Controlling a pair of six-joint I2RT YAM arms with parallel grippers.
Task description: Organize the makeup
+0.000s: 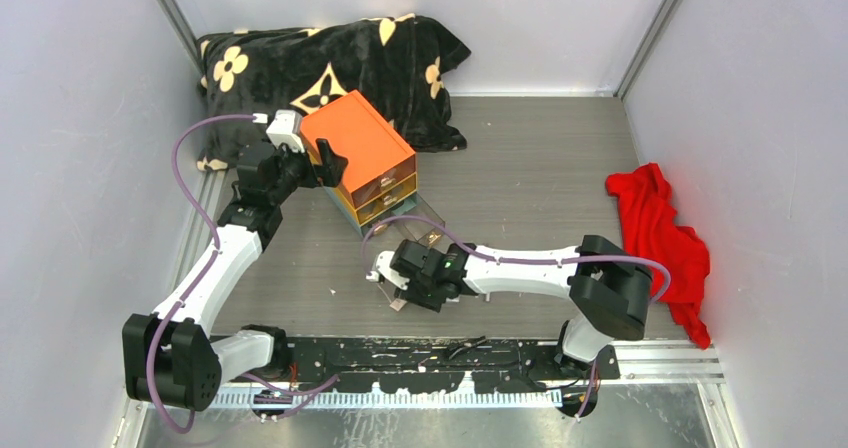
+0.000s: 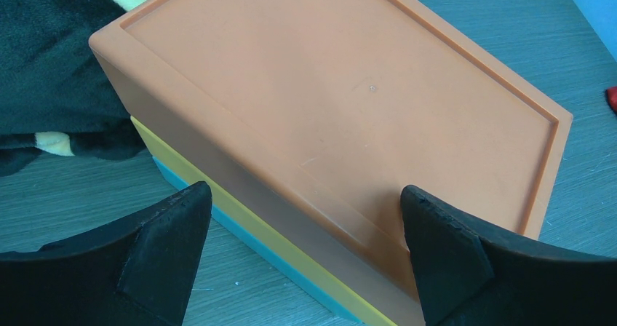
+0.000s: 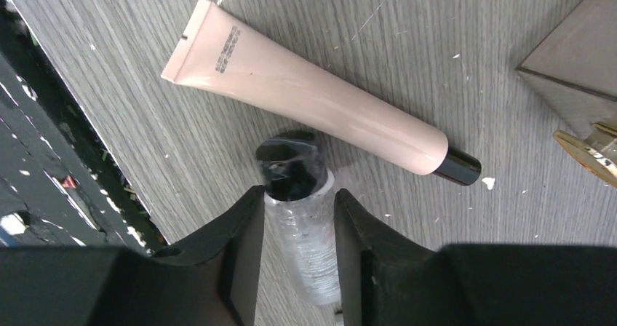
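Observation:
The orange-topped drawer box (image 1: 355,138) stands at upper left, its bottom drawer (image 1: 425,223) pulled out. My left gripper (image 1: 330,163) is open over the box's side, one finger over its top. My right gripper is low at the table's front, its fingers either side of a clear tube with black cap (image 3: 302,246); whether they grip it is unclear. Beside it lie a pink tube (image 3: 313,93) and the bottom drawer's corner with a gold knob (image 3: 586,158).
A black patterned blanket (image 1: 250,78) lies behind the box, a red cloth (image 1: 655,228) at the right. The table's back right is clear.

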